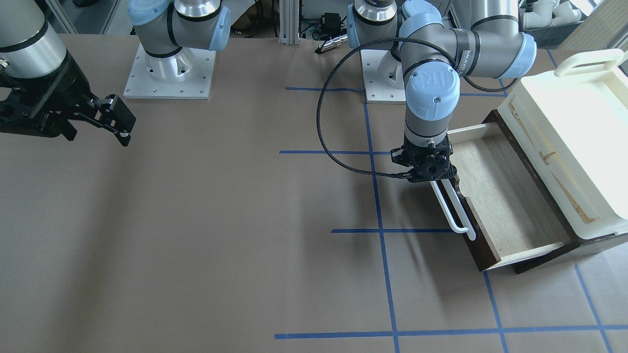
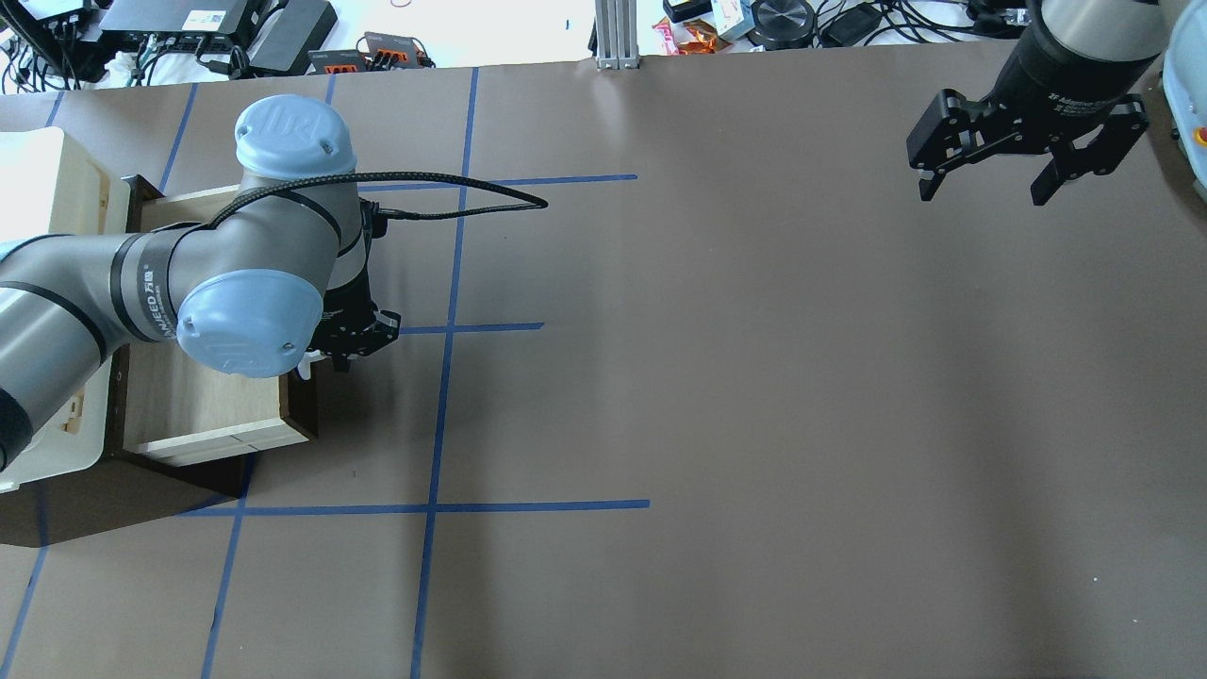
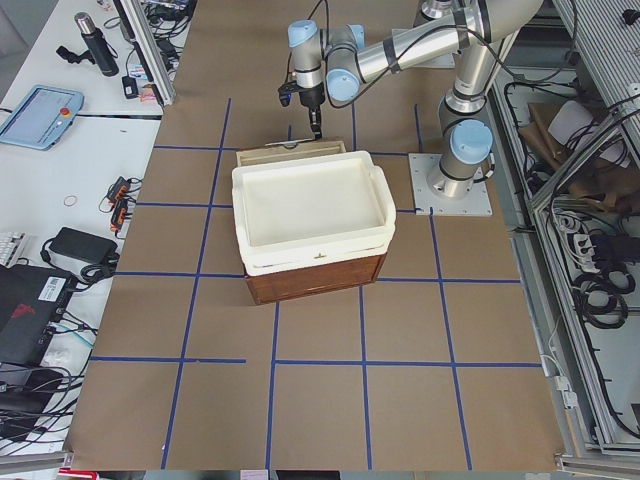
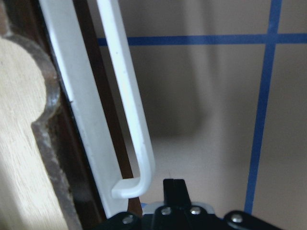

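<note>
The gripper (image 1: 425, 171) is low over the front of a pulled-out wooden drawer (image 1: 509, 200), at the upper end of its white bar handle (image 1: 447, 206). In the left wrist view the handle (image 4: 129, 96) runs beside the dark notched drawer front (image 4: 57, 158), with black gripper parts (image 4: 172, 211) at the bottom edge near the handle's bent end. From above, the arm hides most of the gripper. Whether its fingers are open or shut, or touch the handle, I cannot tell.
A white lidded box top (image 1: 565, 147) sits on the drawer's cabinet. A second arm's gripper (image 1: 103, 120) stands at the left. The taped grey floor between is clear.
</note>
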